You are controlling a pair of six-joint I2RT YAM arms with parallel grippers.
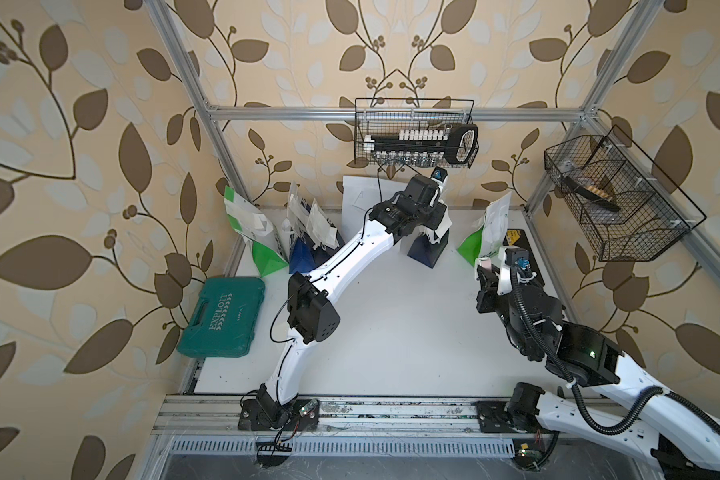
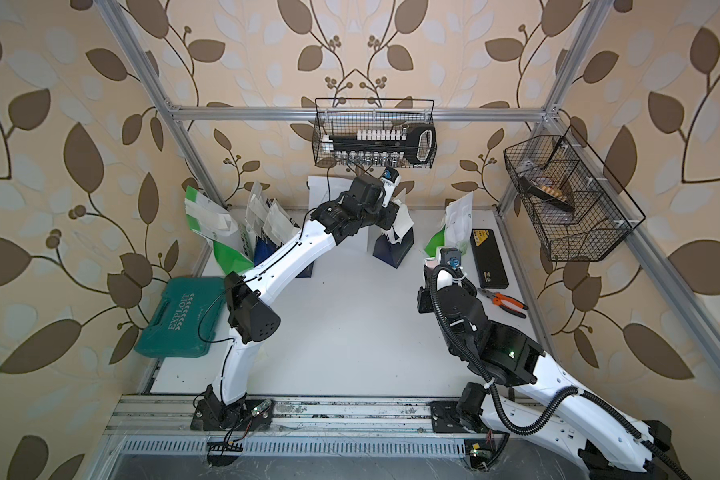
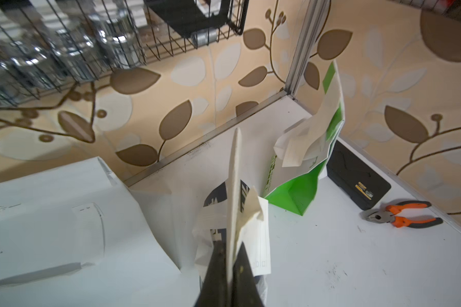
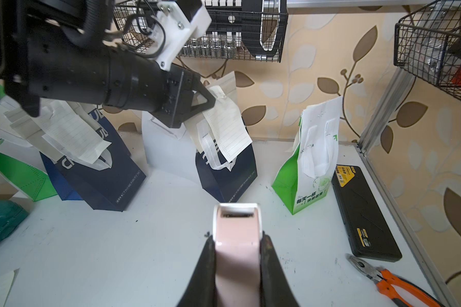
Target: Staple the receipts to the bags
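My left gripper is shut on the top edge of a navy bag (image 4: 225, 181), where a cream receipt (image 4: 225, 122) lies over the handle; bag and paper rise between the fingers. My right gripper is shut on a pink stapler (image 4: 237, 240), held upright over the table in front of the navy bag. A green-and-white bag (image 4: 312, 148) stands to the right. More bags with papers (image 4: 107, 179) stand at the left, beside another green bag (image 1: 264, 252).
A teal case (image 1: 220, 316) lies at the left. A black case (image 4: 363, 209) and orange pliers (image 4: 404, 289) lie at the right edge. Wire baskets (image 1: 412, 132) hang on the back and right walls. The front middle of the table (image 2: 352, 336) is mostly clear.
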